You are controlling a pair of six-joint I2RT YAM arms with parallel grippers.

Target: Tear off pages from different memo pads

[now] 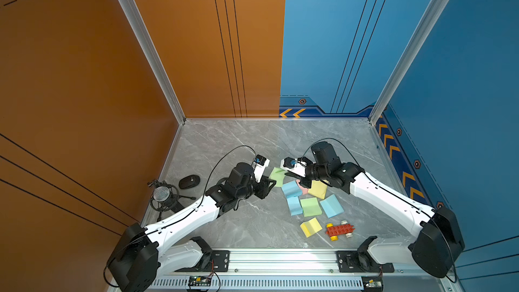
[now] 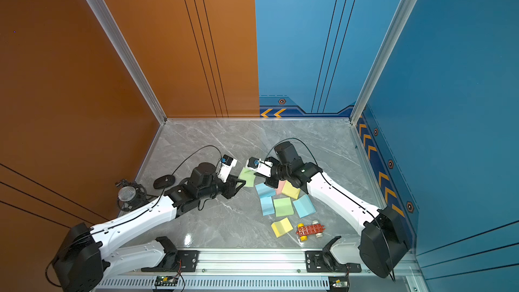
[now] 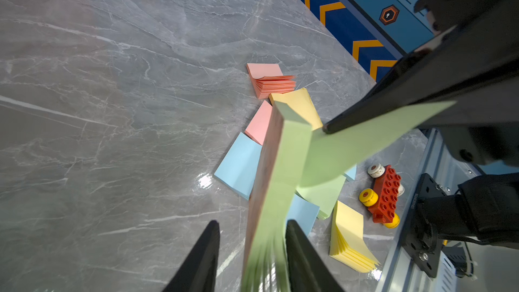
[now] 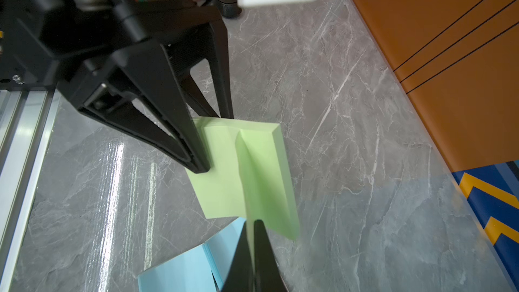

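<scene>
A light green memo pad (image 3: 286,175) hangs above the table, tilted on edge, with my left gripper shut on one side of it. From the pad's face a single green page (image 3: 373,135) stands out. My right gripper is shut on that page. In the right wrist view the page is seen nearly edge-on, and its far side still meets the pad. The pad's green face shows in the top left view between the two arms, partly hidden by the right gripper's body.
Below lie blue sheets (image 1: 291,189), a green sheet (image 1: 310,206), another blue sheet (image 1: 331,205), a yellow piece (image 1: 318,190), a yellow pad (image 1: 310,227) and a pink pad (image 3: 273,83). A red toy (image 1: 339,230) is at the front; a mouse (image 1: 189,181) sits left. The table's back is clear.
</scene>
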